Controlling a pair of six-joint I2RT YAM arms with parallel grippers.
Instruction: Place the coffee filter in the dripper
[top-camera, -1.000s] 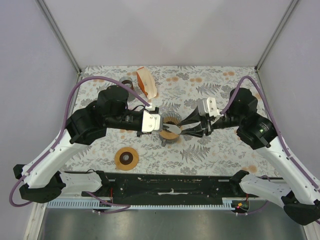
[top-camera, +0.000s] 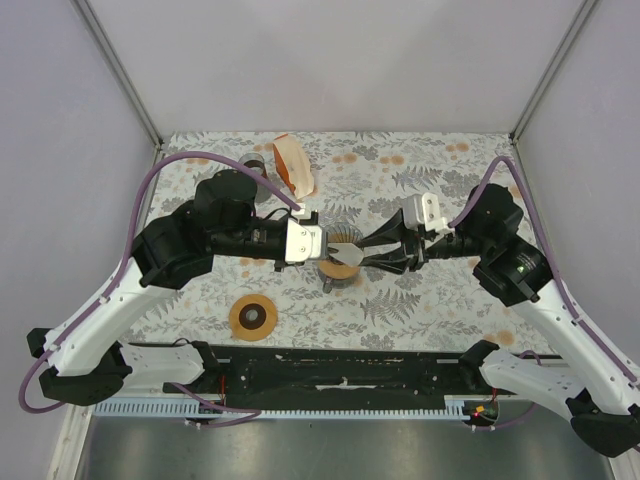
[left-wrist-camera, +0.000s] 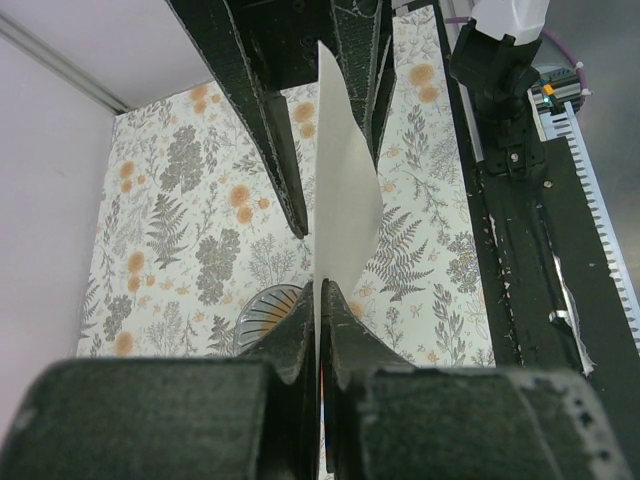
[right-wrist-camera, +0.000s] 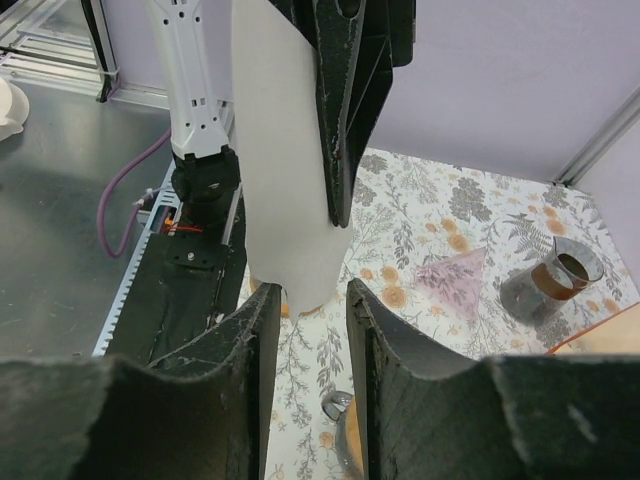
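Observation:
A white paper filter (left-wrist-camera: 345, 200) stands upright between the two grippers above the glass dripper (top-camera: 340, 275). My left gripper is shut on the filter's thin edge, which runs between its fingertips. My right gripper reaches in from the right with its fingers apart, around the filter's other side; in the top view the filter lies at its fingertips. The dripper, with an orange inner band, sits on the patterned mat beneath them and is partly hidden.
An orange-edged stack of filters (top-camera: 293, 165) and a glass jug with a brown band (right-wrist-camera: 535, 290) stand at the back left. A round orange disc (top-camera: 253, 317) lies at the front left. The mat's right part is mostly clear.
The right gripper has moved slightly downward in the top view, toward the front. The filter looks a little more spread at its fingertips. The left arm has hardly moved.

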